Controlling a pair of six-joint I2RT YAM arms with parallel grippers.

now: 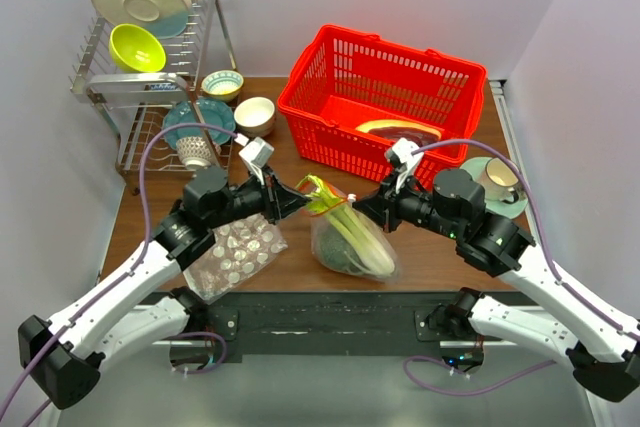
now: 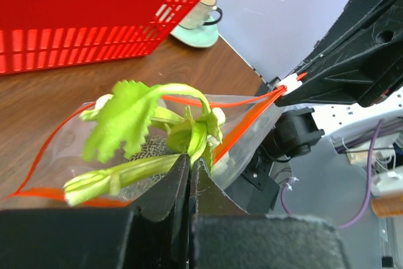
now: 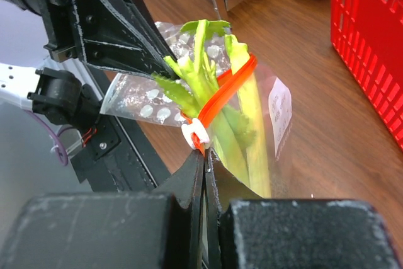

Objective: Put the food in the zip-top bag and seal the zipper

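Note:
The celery (image 1: 359, 233) stands in the clear zip top bag (image 1: 340, 262), with its leafy tops bent over and sticking out of the mouth. An orange zipper (image 2: 246, 125) rings the opening. My right gripper is shut on the bag's zipper edge, by the white end piece (image 3: 196, 133). My left gripper is shut, its tips against the celery's upper stems at the bag mouth. Whether a thin stem is pinched between them is unclear. Lower in the bag lies a dark green netted item (image 2: 152, 150).
A red basket (image 1: 385, 72) with a packaged item inside stands behind the bag. A bubbled clear sheet (image 1: 235, 252) lies at left. The dish rack (image 1: 170, 77) fills the back left; a mug (image 1: 499, 180) on a saucer sits at right.

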